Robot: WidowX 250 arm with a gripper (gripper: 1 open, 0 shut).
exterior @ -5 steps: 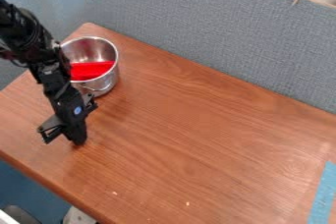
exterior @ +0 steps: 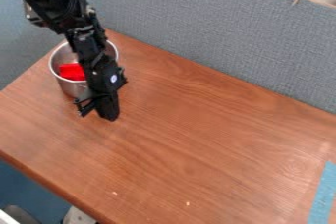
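Observation:
A steel pot [exterior: 65, 81] with a red object [exterior: 71, 71] inside sits at the left of the wooden table, partly hidden by the black arm. My gripper [exterior: 100, 108] is low at the pot's front right, outside it as far as the view shows. It looks shut, with nothing visible between its fingers; whether it touches the pot or table is unclear.
The wooden table [exterior: 217, 140] is clear to the right and front. Grey padded walls [exterior: 210, 36] border it at the back and left. A strip of blue tape [exterior: 323, 194] lies at the right edge.
My gripper has moved from the front left toward the back right, rising in the view to beside the pot. The pot now appears in the same place in the view but more hidden by the arm.

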